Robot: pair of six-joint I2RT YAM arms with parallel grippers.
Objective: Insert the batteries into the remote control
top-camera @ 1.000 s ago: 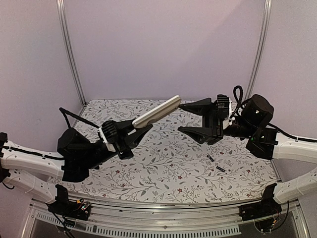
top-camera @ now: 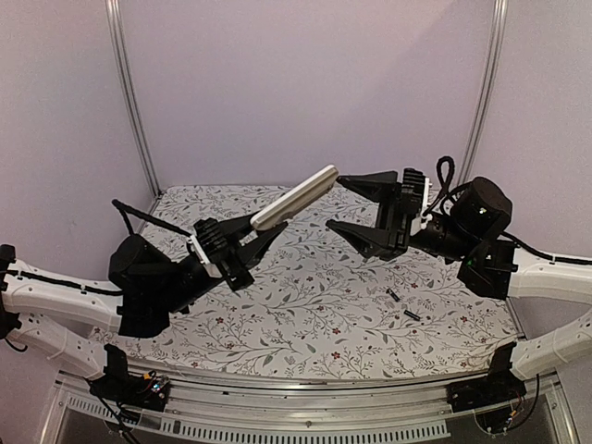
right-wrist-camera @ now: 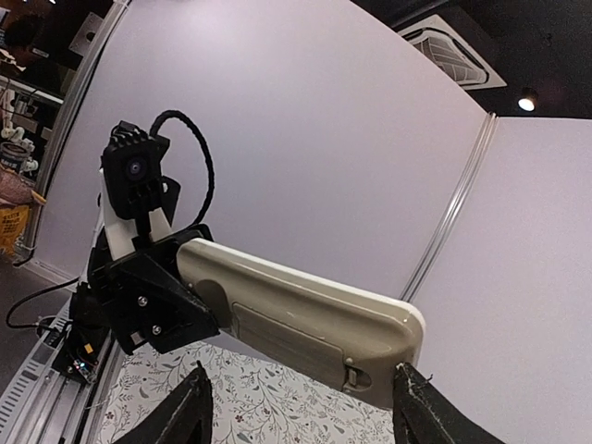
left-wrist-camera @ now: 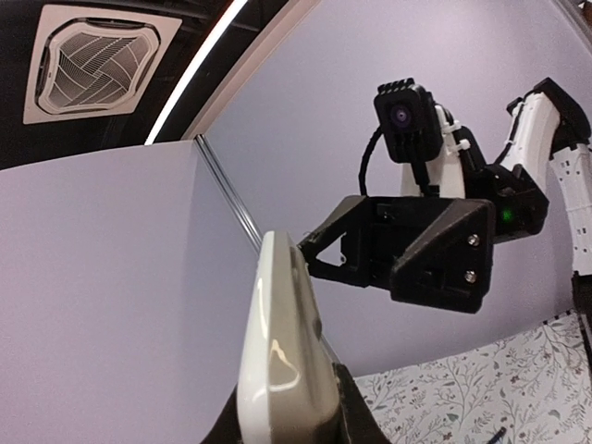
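The white remote control (top-camera: pixel 296 199) is held up at a slant, its lower end in my left gripper (top-camera: pixel 263 235), which is shut on it. In the right wrist view the remote's back (right-wrist-camera: pixel 296 319) faces the camera, with the battery cover (right-wrist-camera: pixel 287 340) in place and its latch showing near the right end. My right gripper (top-camera: pixel 336 203) stands open, nothing between its fingers. Its upper finger (top-camera: pixel 365 185) is at the remote's raised end; whether it touches cannot be told. Two small dark batteries (top-camera: pixel 392 295) (top-camera: pixel 412 315) lie on the table.
The floral-patterned table (top-camera: pixel 296 319) is clear apart from the batteries, which lie below the right arm. Pale walls (top-camera: pixel 305 92) close in the back and sides. A metal rail (top-camera: pixel 305 393) runs along the front edge.
The remote's free end has risen somewhat, tilting it more steeply. My right gripper has shifted slightly upward with it, staying open near that end. The batteries have not moved.
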